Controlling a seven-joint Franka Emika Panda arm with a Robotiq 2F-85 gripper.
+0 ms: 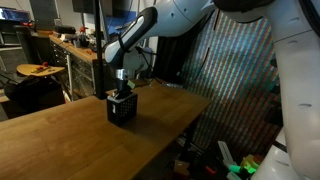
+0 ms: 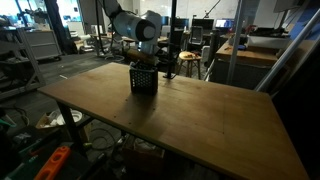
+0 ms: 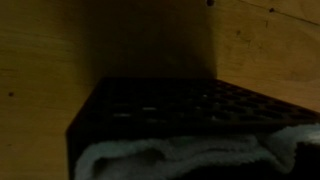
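Note:
A black mesh basket (image 1: pixel 123 110) stands upright on the wooden table; exterior view 2 has the basket (image 2: pixel 144 82) near the far edge. My gripper (image 1: pixel 122 86) points down at the basket's opening, shut on a pale grey-white cloth. Only a little of the cloth (image 1: pixel 122 94) shows at the rim, the rest being down inside the basket. In the dark wrist view, the cloth (image 3: pixel 185 155) lies along the bottom, against the basket's perforated wall (image 3: pixel 165 103). The fingertips are hard to make out there.
Broad bare stretches of the table (image 2: pixel 215 110) lie around the basket. A dark curtain or screen (image 1: pixel 235 70) hangs beyond the table's right side. Chairs, including a stool with a yellow seat (image 1: pixel 38 70), and shelves stand behind.

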